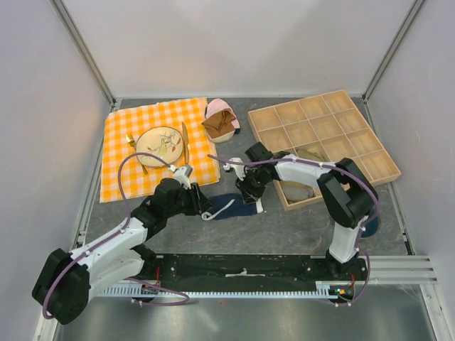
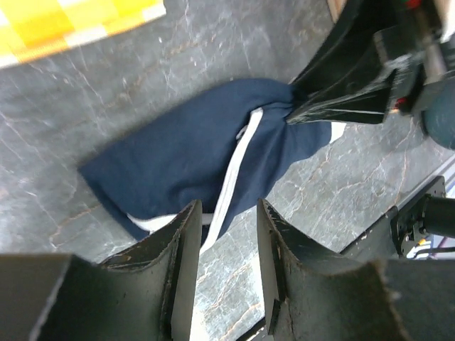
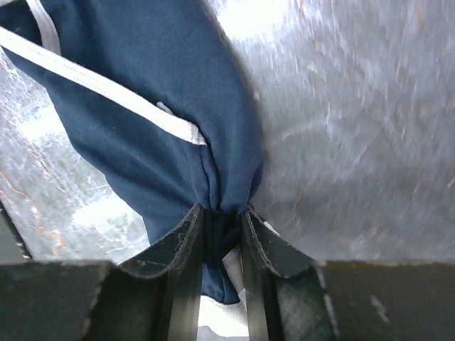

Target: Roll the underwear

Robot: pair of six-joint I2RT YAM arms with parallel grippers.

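Observation:
The navy underwear [image 2: 178, 149] lies on the grey table between the grippers, with white trim [image 3: 114, 92] along it and white at its right end. My right gripper is at that right end, its fingertips on the bunched fabric; whether they are closed on it is unclear. My left gripper is above the left part of the underwear, part open, with nothing seen held between its fingers.
A checked orange cloth [image 1: 121, 185] with a plate [image 1: 158, 145] and cutlery lies back left. A basket [image 1: 219, 124] stands behind; a wooden compartment box [image 1: 291, 114] is back right, with a blue bowl partly hidden at the right.

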